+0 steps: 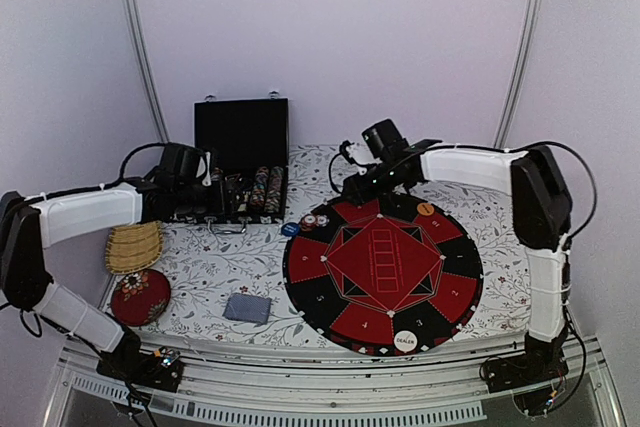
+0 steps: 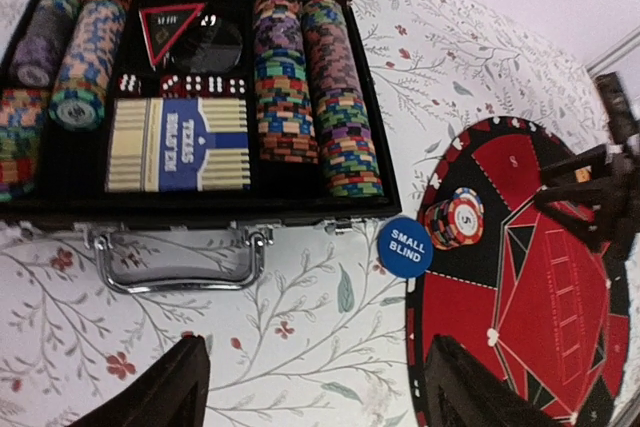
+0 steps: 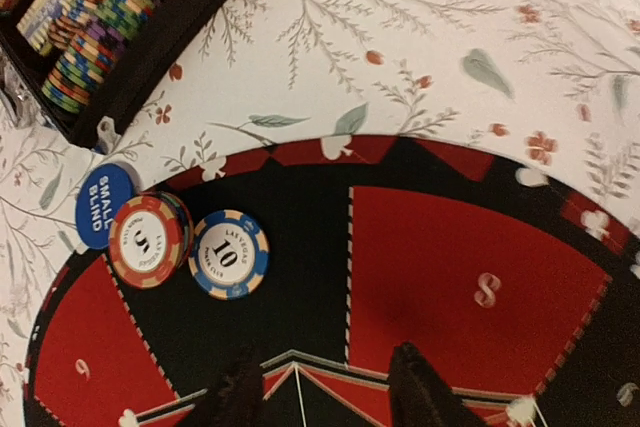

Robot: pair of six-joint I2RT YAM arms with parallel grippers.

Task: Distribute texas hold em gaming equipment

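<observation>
An open black chip case (image 2: pixel 200 208) holds chip stacks and a Texas Hold'em card box (image 2: pixel 178 144). The round red-and-black mat (image 1: pixel 383 315) bears a short stack of red 5 chips (image 3: pixel 142 242) with a blue 10 chip (image 3: pixel 228 255) beside it and the blue SMALL BLIND button (image 3: pixel 105 205) at the rim. My left gripper is open over the table in front of the case, empty. My right gripper is above the mat's back part, apart from the chips, its fingers parted with nothing seen between them.
A woven basket (image 1: pixel 133 247), a red round cushion (image 1: pixel 140 297) and a grey cloth (image 1: pixel 247 308) lie at the front left. A DEALER button (image 1: pixel 405 342) sits at the mat's front rim. Table space is clear behind the mat.
</observation>
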